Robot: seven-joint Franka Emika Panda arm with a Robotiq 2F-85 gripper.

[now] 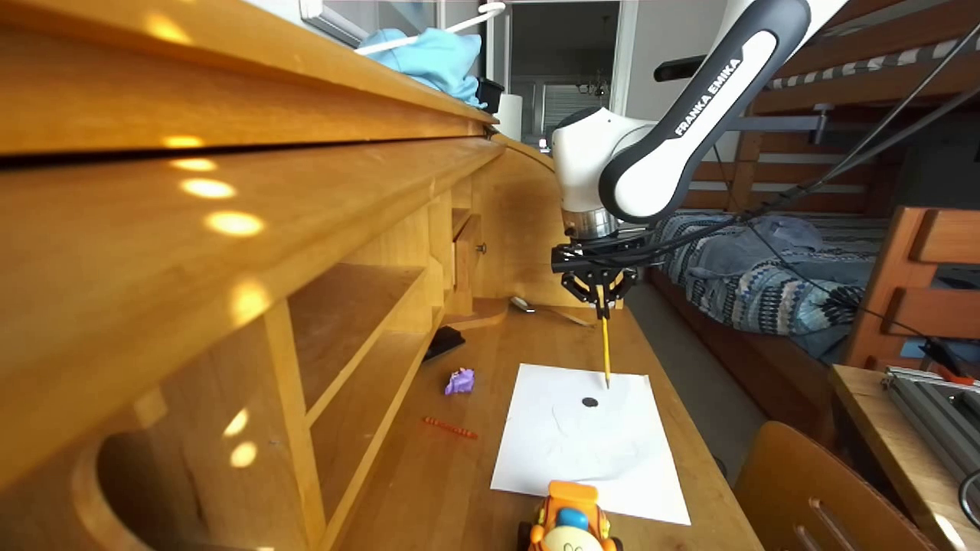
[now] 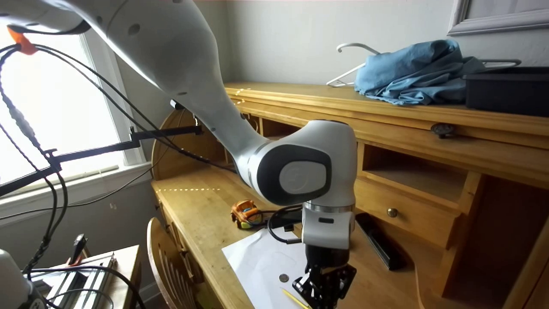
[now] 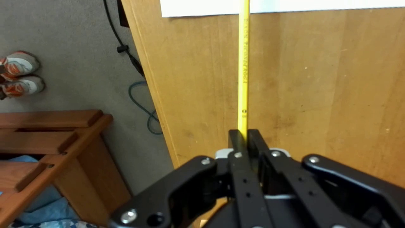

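Note:
My gripper [image 1: 602, 311] is shut on a yellow pencil [image 1: 606, 344], which points downward with its tip over the far part of the white paper [image 1: 551, 431]. Whether the tip touches the sheet is hard to tell. On the paper lies a small dark disc [image 1: 589, 402], just nearer the camera than the pencil tip, and faint curved lines show on the sheet. Seen from the wrist, the pencil [image 3: 243, 68] runs straight out from between the fingers towards the paper [image 3: 322, 5]. In exterior view 2 the pencil [image 2: 294, 298] shows only partly, beside the gripper.
An orange toy car [image 1: 571, 519] stands at the paper's near edge. Left of the sheet lie a purple crumpled wrapper [image 1: 460, 381] and a red stick [image 1: 450, 428]. A black object [image 2: 379, 242] rests by the drawers. Shelves [image 1: 367, 367] flank the desk's left side.

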